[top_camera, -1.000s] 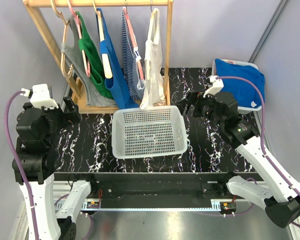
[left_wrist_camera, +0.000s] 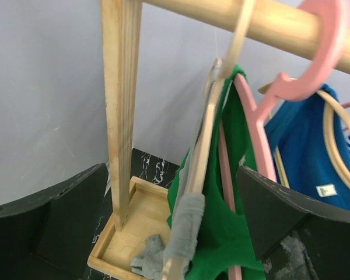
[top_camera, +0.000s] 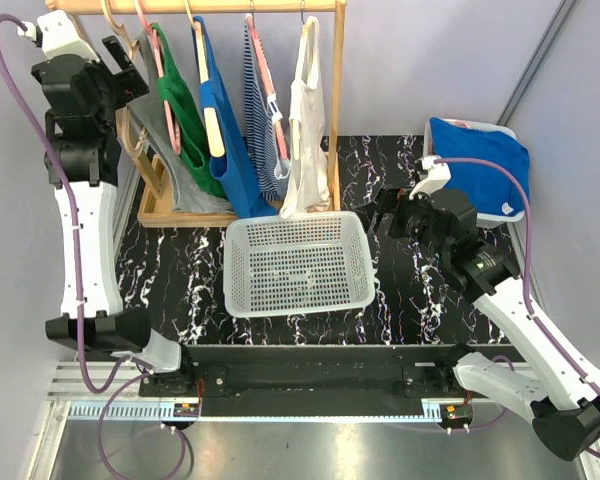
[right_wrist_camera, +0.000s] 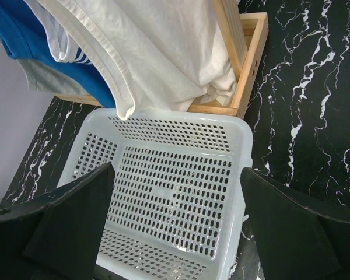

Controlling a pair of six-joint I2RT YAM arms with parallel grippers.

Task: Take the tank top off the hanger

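Observation:
A wooden rack holds hangers with tank tops: grey (top_camera: 180, 180), green (top_camera: 190, 130), blue (top_camera: 235, 155), striped (top_camera: 265, 150) and white (top_camera: 308, 160). My left gripper (top_camera: 128, 68) is raised at the rack's top left, open; in the left wrist view a wooden hanger (left_wrist_camera: 199, 157) with grey cloth stands between its fingers, with a pink hanger just right of it. My right gripper (top_camera: 375, 210) stands open right of the rack, above the basket's right end, nothing between its fingers.
An empty white perforated basket (top_camera: 298, 270) lies in front of the rack. A bin with blue cloth (top_camera: 470, 170) stands at the back right. Marble counter is bare at both sides of the basket.
My left arm has moved up and back from the lower left to the top left of the rack. The right arm and the garments are nearly unchanged.

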